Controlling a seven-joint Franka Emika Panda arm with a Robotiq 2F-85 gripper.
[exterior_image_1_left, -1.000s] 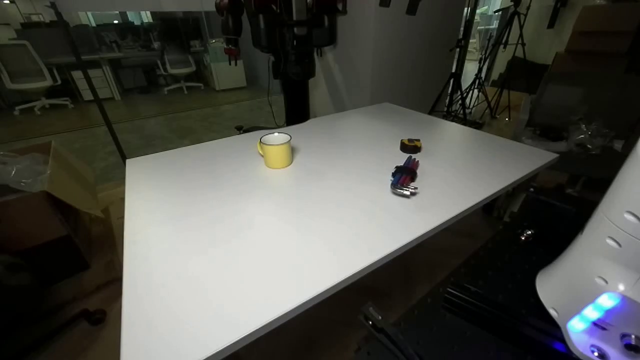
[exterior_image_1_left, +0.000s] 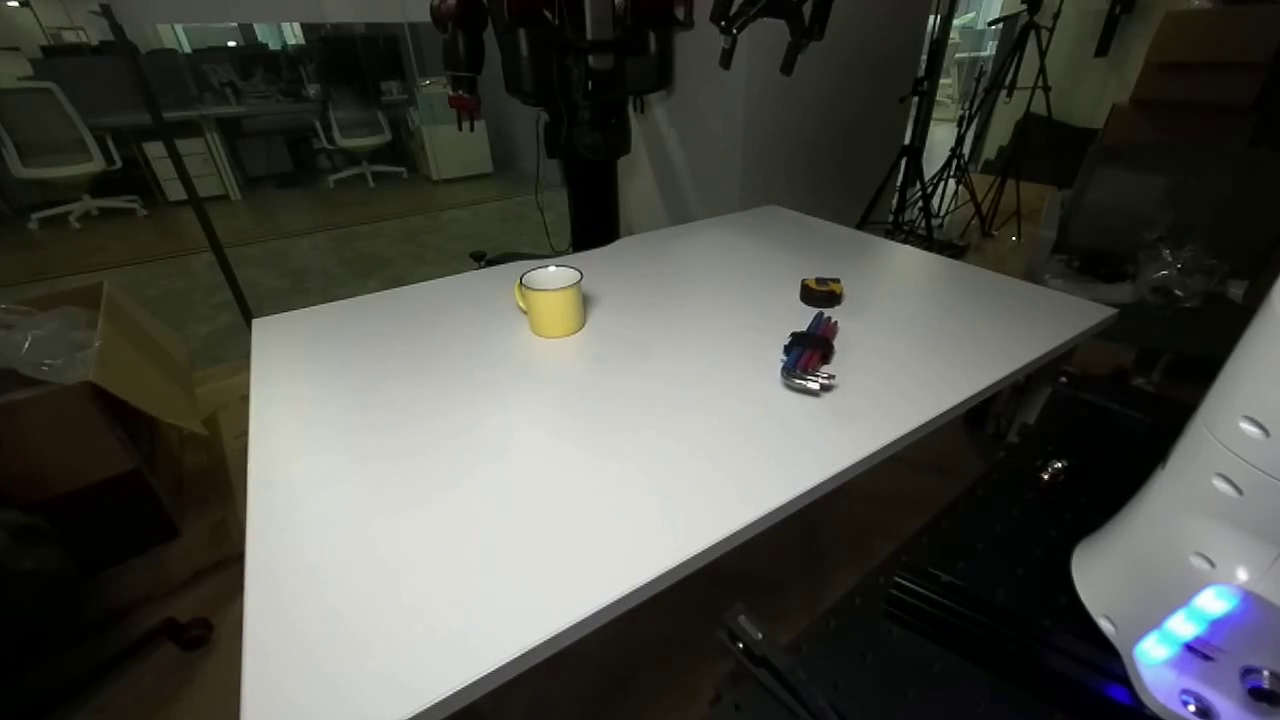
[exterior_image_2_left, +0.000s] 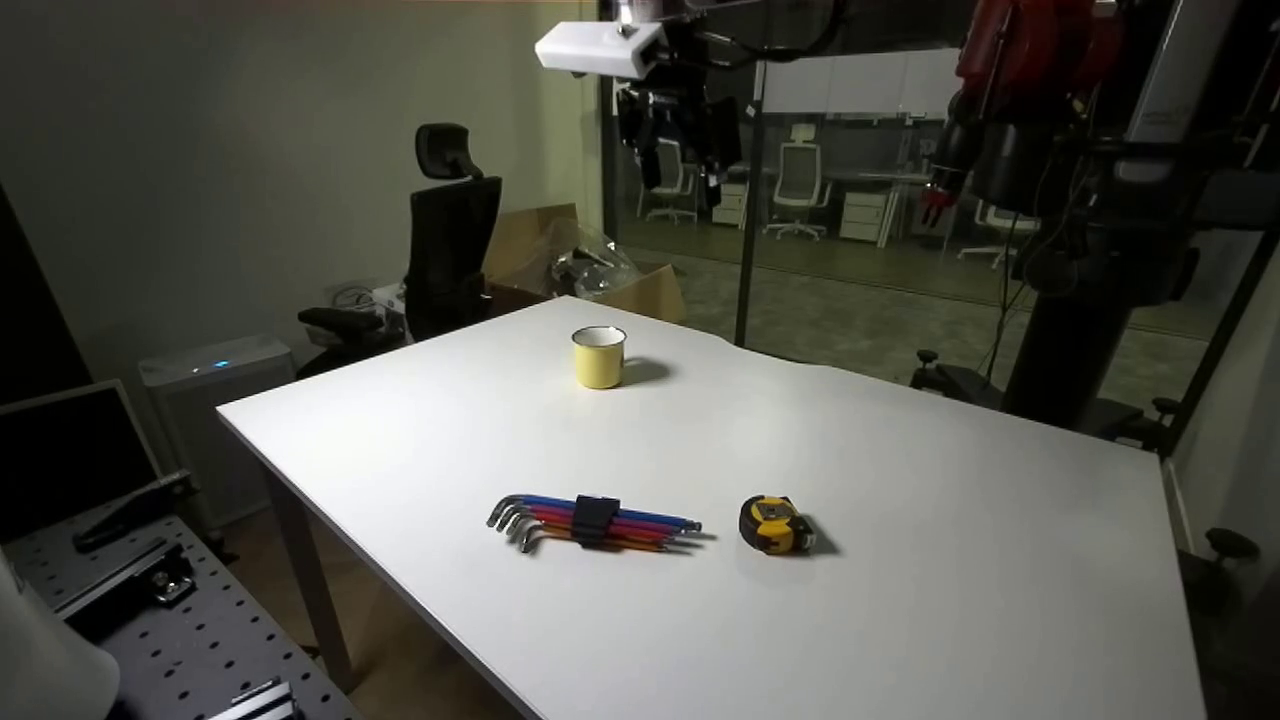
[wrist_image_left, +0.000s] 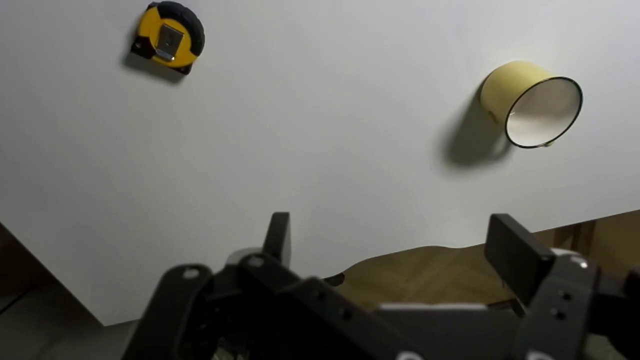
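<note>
A yellow mug (exterior_image_1_left: 553, 306) with a dark rim stands upright near the table's far edge; in the wrist view the mug (wrist_image_left: 510, 93) is at the upper right. A yellow and black tape measure (exterior_image_2_left: 771, 526) and a set of coloured hex keys (exterior_image_2_left: 596, 523) in a black holder lie on the table closer to the robot base. The tape measure (wrist_image_left: 168, 39) shows at the wrist view's upper left, while the hex keys are outside it. My gripper is open and empty, hanging high above the table. Its fingers (exterior_image_1_left: 792, 48) appear at the top of exterior view 1.
The white table (exterior_image_2_left: 960, 576) is otherwise clear, with wide free room between mug and tools. Beyond its far edge stands another dark robot (exterior_image_1_left: 588, 96). A black chair (exterior_image_2_left: 453, 228) and cardboard box (exterior_image_2_left: 654, 294) are off the table.
The gripper has come lower in exterior view 1 and a little to the left, so more of its fingers shows. The mug, tape measure and hex keys have stayed put.
</note>
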